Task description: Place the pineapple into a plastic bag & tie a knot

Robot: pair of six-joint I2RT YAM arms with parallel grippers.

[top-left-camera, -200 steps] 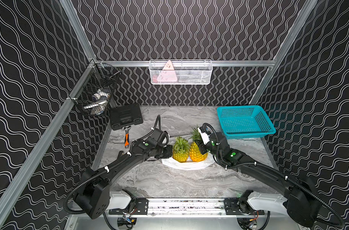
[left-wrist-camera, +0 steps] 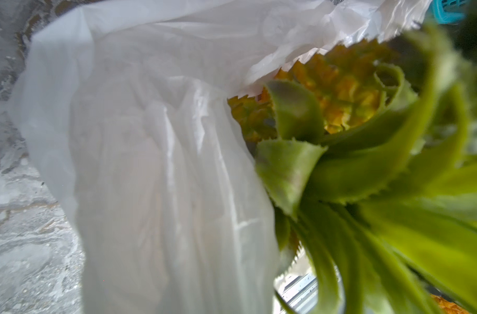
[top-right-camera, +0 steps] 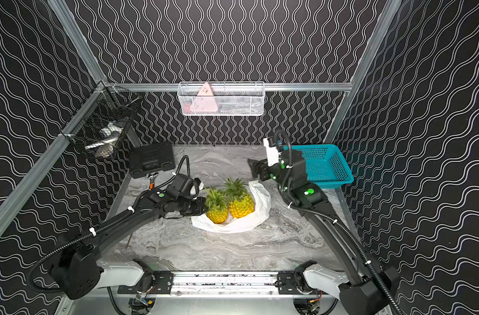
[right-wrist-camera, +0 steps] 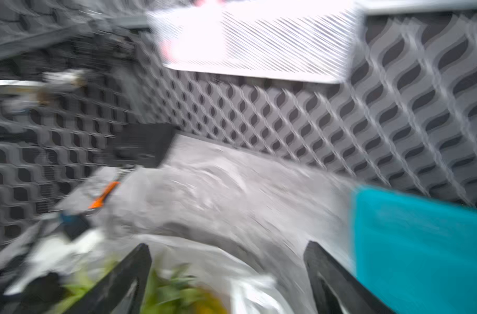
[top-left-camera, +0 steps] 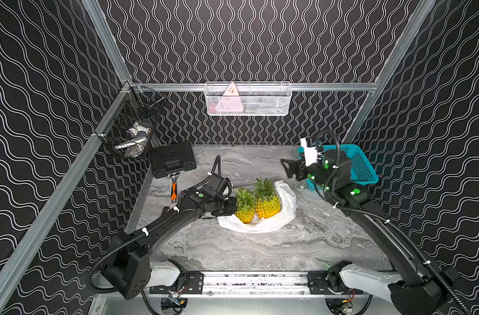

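Two yellow pineapples with green crowns, the left one (top-left-camera: 244, 215) and the right one (top-left-camera: 269, 208), stand side by side within a white plastic bag (top-left-camera: 287, 202). Their crowns and upper bodies show above its rim. Against the left pineapple and the bag's left edge, my left gripper (top-left-camera: 232, 205) is shut; its fingers are hidden in the left wrist view, where the bag (left-wrist-camera: 144, 172) and green leaves (left-wrist-camera: 374, 172) fill the frame. Behind and right of the bag, raised clear of it, my right gripper is open and empty.
A teal basket (top-left-camera: 366, 163) stands at the back right, partly behind my right arm. At the back left are a black case (top-left-camera: 172, 159) and an orange-handled tool (top-left-camera: 174, 191). Bare tabletop (top-left-camera: 239, 252) lies in front of the bag.
My right gripper has left the right pineapple and moved back and right, towards the basket. The bag's right side now stands up around that pineapple. Both pineapples shifted slightly left; the left arm stayed nearly still.
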